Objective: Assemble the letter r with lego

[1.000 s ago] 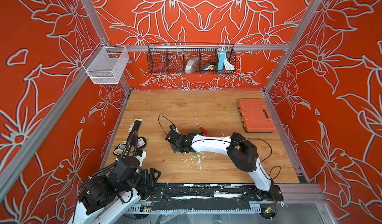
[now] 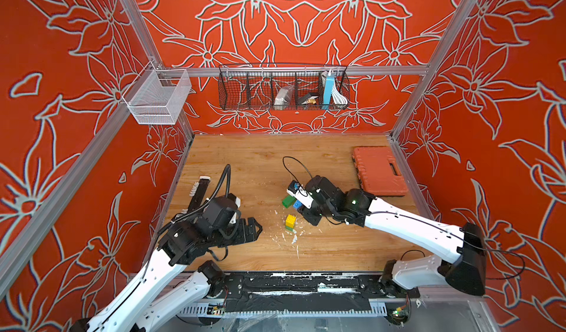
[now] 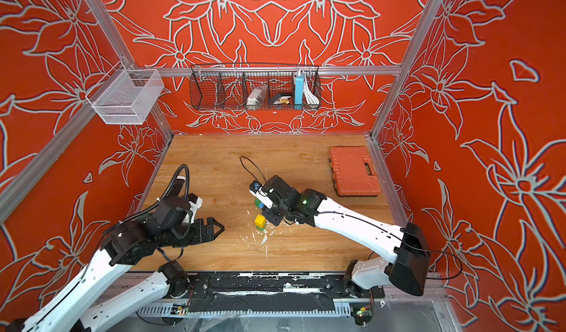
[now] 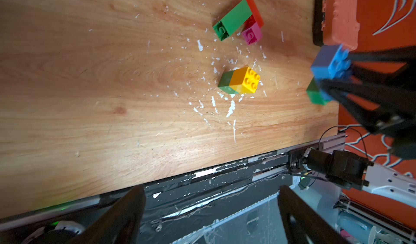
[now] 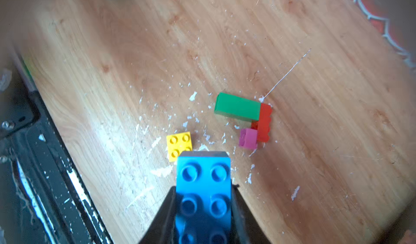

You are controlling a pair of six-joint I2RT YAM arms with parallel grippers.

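Between the fingers of my right gripper is a long blue brick, clear of the table with its studs facing the camera; the gripper is shut on it. The left wrist view also shows a green brick just below the blue one; whether they are joined I cannot tell. A yellow brick on a green one stands on the wood. Behind it lie a long green brick, a red brick and a small pink brick, grouped together. My left gripper is open, above the table's front, empty.
White scuffs mark the table around the bricks. A red case lies at the right back, and a black object is on the left side. The table's back stretch is bare but for the red case. A wire basket hangs behind.
My right arm has swung to the right, uncovering the yellow brick. The left gripper has come inward over the table, away from the front edge.
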